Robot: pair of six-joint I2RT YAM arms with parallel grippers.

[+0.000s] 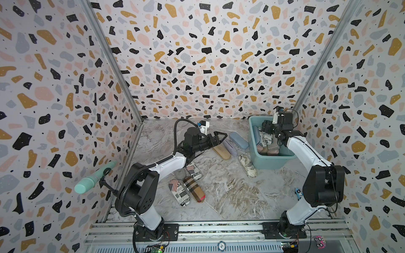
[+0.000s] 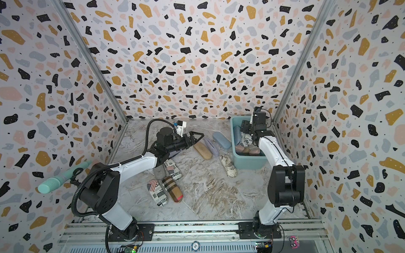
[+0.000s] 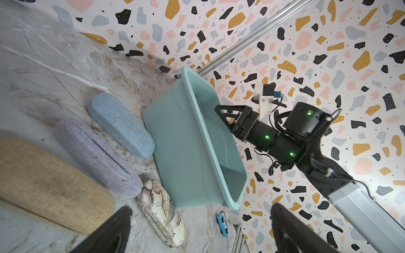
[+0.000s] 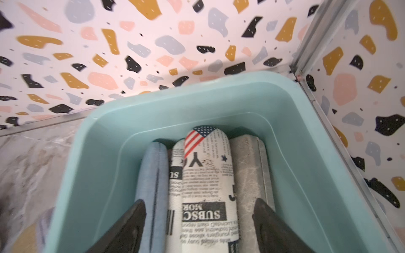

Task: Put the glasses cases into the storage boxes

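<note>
A teal storage box point(image 1: 270, 162) stands at the right of the table. In the right wrist view it holds a blue case point(image 4: 152, 181), a newsprint-and-flag case point(image 4: 206, 172) over a similar one, and a grey case point(image 4: 249, 177). Above these my right gripper is open, nothing between its fingers. My left gripper point(image 1: 219, 137) hovers open and empty over the tan case point(image 3: 46, 181). Beside that lie a lilac case point(image 3: 97, 156) and a blue-grey case point(image 3: 120, 122). A cream patterned case point(image 1: 248, 165) rests by the box.
At the front left lie a checked case point(image 1: 194, 189), a newsprint case point(image 1: 179, 192) and another flag-print case point(image 1: 194, 171), near the left arm. A small blue item point(image 1: 298, 193) is by the right arm's base. The front middle table is clear.
</note>
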